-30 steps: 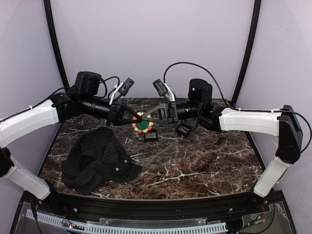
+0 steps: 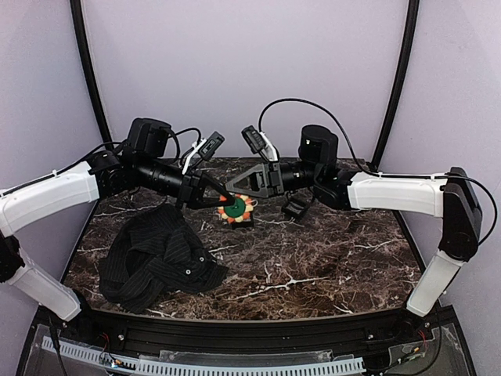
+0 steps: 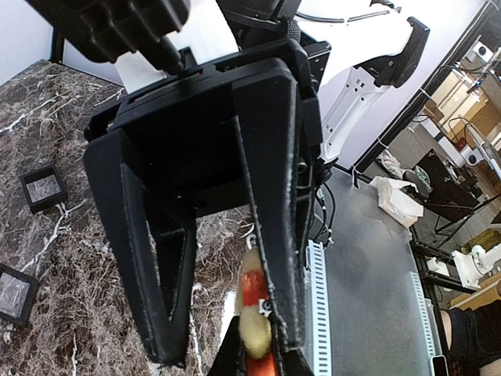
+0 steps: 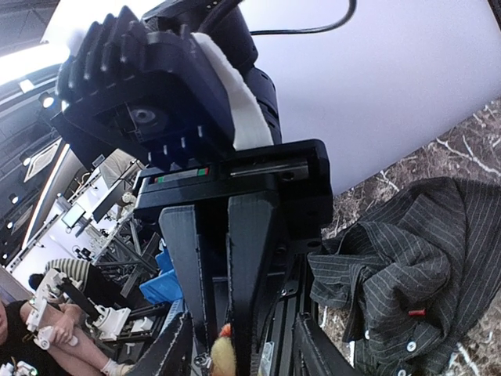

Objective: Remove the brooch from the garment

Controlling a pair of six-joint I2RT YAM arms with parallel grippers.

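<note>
The flower brooch, green-centred with orange and cream petals, hangs between my two grippers above the table. My left gripper is shut on it; in the left wrist view its petals show at the bottom. My right gripper is at the brooch's upper edge, its fingers part open around the petal edge in the left wrist view. The dark pinstriped garment lies crumpled on the left of the table, apart from the brooch.
Small black square trays lie on the marble table at the back middle and right. The front right of the table is clear.
The brooch and my left gripper have moved slightly right and down. My right gripper has shifted a little leftward.
</note>
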